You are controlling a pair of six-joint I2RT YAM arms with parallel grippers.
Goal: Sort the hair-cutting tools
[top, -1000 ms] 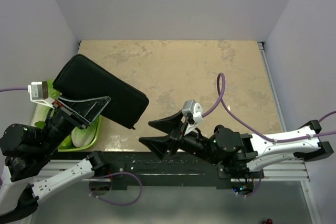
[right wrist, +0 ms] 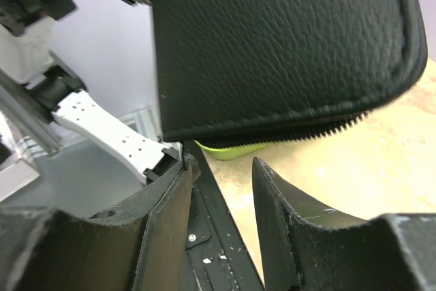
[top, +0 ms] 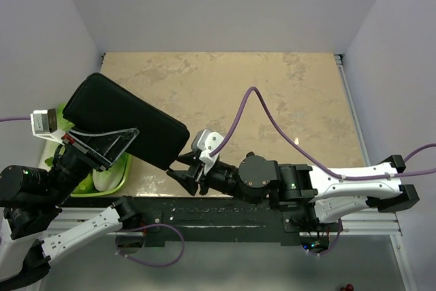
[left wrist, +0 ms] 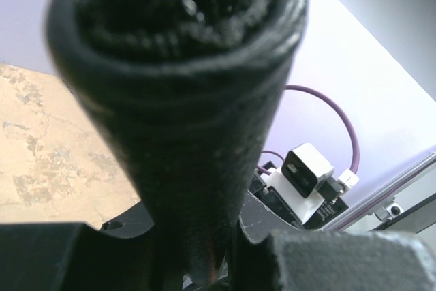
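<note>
A black zip-up case (top: 129, 120) is held up at the left of the top view, tilted down toward the right. My left gripper (top: 117, 149) is shut on its near side; in the left wrist view the case (left wrist: 184, 120) rises from between the fingers and fills the middle. At the case's lower right corner is my right gripper (top: 176, 167), its fingers apart. The right wrist view shows the zipped edge of the case (right wrist: 272, 131) just beyond the right gripper. A thin dark zip pull (right wrist: 182, 153) hangs by the left fingertip; whether they touch, I cannot tell. Any contents are hidden.
A green-rimmed basket (top: 124, 180) with green and pale items stands behind the left arm, partly covered. The beige tabletop (top: 272, 114) is clear across its middle and right. Purple cables (top: 255, 90) loop over the right arm.
My right gripper has moved left to the case's lower right corner, and its fingers have come closer together. The left gripper and the case have shifted slightly left.
</note>
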